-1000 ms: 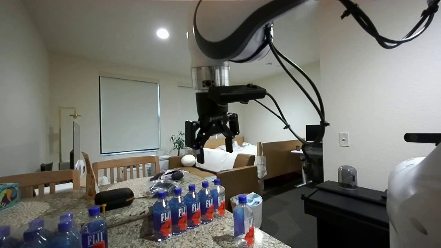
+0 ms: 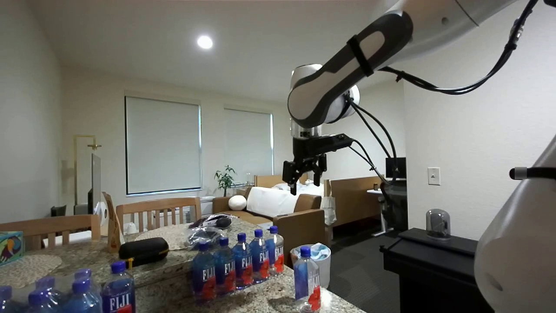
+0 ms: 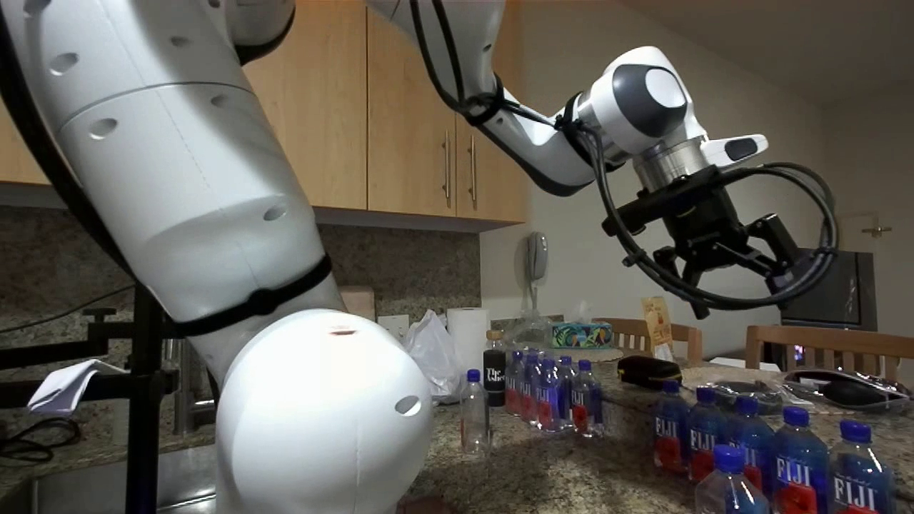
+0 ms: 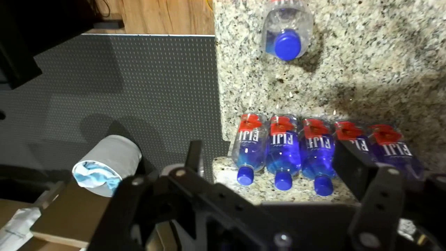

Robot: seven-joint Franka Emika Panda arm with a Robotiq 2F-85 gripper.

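High above the counter hangs my gripper (image 2: pixel 306 182), its fingers spread and empty. In the wrist view its two dark fingers (image 4: pixel 194 155) frame part of a row of several blue-capped FIJI water bottles (image 4: pixel 283 146), which stand well below and touch nothing of the gripper. A single FIJI bottle (image 2: pixel 307 279) stands apart from that row, close to the counter's edge; the wrist view shows its blue cap (image 4: pixel 287 44) near the top. More FIJI bottles (image 3: pixel 548 390) are grouped on the counter's other side, beside a clear blue-capped bottle (image 3: pixel 475 415).
A bin (image 4: pixel 113 161) with cloth or paper inside stands on the floor past the granite counter's edge (image 4: pixel 234 79). On the raised ledge lie a black case (image 2: pixel 143 251) and plastic-wrapped items (image 2: pixel 208 229). Bare granite lies between the bottle groups.
The arm has swung right and away from the exterior view 1 camera, carrying the open gripper farther back. The bottles stand where they were.
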